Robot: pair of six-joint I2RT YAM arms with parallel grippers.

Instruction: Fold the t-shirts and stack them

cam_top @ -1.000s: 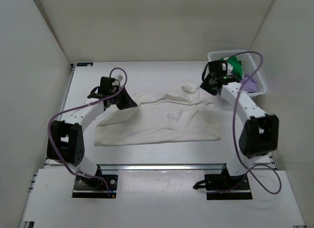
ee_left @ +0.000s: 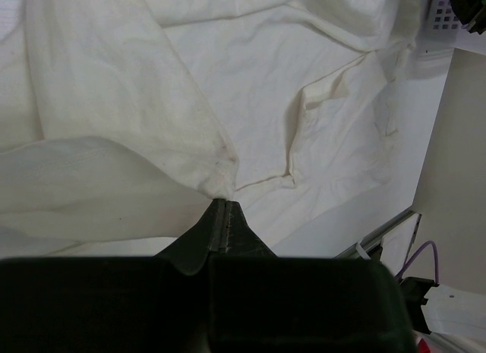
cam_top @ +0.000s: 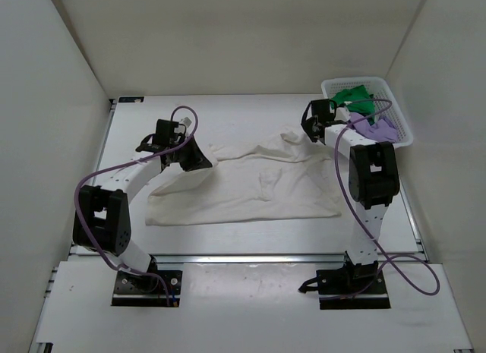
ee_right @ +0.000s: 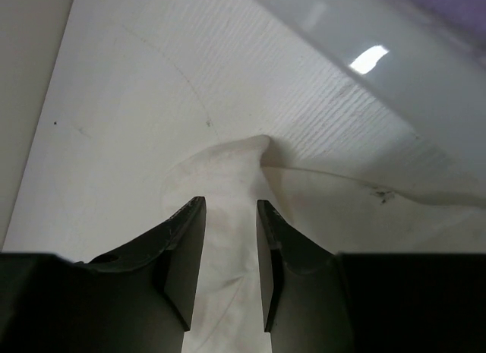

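Observation:
A cream t-shirt (cam_top: 235, 190) lies spread and partly rumpled over the middle of the white table. On its left part, my left gripper (cam_top: 210, 165) is shut on a raised fold of the shirt; in the left wrist view the cloth (ee_left: 205, 167) runs up to the closed fingertips (ee_left: 220, 209). My right gripper stands open above the far right of the shirt, close to the basket. A pale peak of cloth (ee_right: 250, 159) shows beyond and below its parted fingers (ee_right: 186, 239), with nothing clearly gripped.
A white basket (cam_top: 404, 125) holding green cloth (cam_top: 355, 99) and purple cloth (cam_top: 377, 129) stands at the back right, right beside my right gripper. Bare table (cam_top: 228, 239) runs along the front, and more is free behind the shirt.
My right arm swung leftward. My left arm and the cloth under it have stayed put.

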